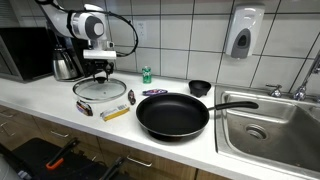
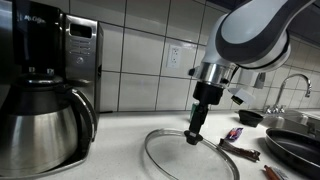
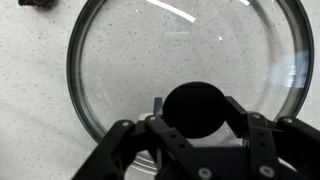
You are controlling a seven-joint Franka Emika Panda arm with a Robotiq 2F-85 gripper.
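A round glass lid (image 1: 98, 93) with a dark rim lies low over the left part of the counter in exterior view 1. My gripper (image 1: 101, 79) stands above its middle. In the wrist view, the fingers (image 3: 158, 107) are shut on the lid's black knob (image 3: 194, 109), one on each side. Exterior view 2 shows the same lid (image 2: 165, 153) close to the countertop; whether its rim touches the surface I cannot tell. To the right sits a black frying pan (image 1: 173, 115), empty, its handle pointing toward the sink.
A yellow item (image 1: 115, 113) and a red-and-black item (image 1: 83, 108) lie near the front edge. Behind are a green can (image 1: 147, 75), a purple item (image 1: 155, 92) and a dark bowl (image 1: 199, 88). The sink (image 1: 265, 128) is far right; a coffee maker (image 2: 50, 80) stands left.
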